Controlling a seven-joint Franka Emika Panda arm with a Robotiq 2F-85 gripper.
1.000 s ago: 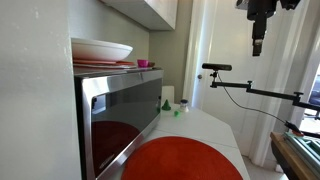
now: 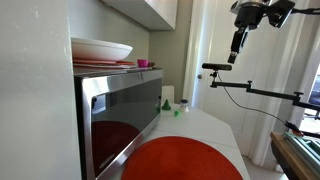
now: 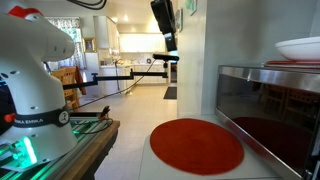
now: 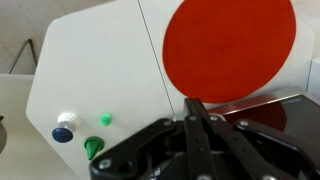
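High above the white counter, my gripper (image 2: 235, 57) hangs at the upper right, well clear of every object. Exterior view 2 has the gripper (image 3: 172, 65) near the top middle. In the wrist view its dark fingers (image 4: 193, 108) are close together, shut, with nothing showing between them. A large round red mat (image 2: 180, 160) lies flat on the counter. Toward the far end stand a dark green item (image 2: 167, 105), a small light-green piece (image 2: 176, 113) and a small white jar (image 2: 184, 104); from above, the jar's top (image 4: 65, 127) looks blue and white.
A silver microwave-like appliance (image 2: 125, 115) with a dark front stands along the counter's wall side. On its top are a white bowl (image 2: 100, 52) and a pink cup (image 2: 142, 63). The white counter (image 4: 100, 65) has free room between the mat and the small items.
In exterior view 1 my gripper has shifted left and now shows more of its side. The mat, appliance and small items have not moved.
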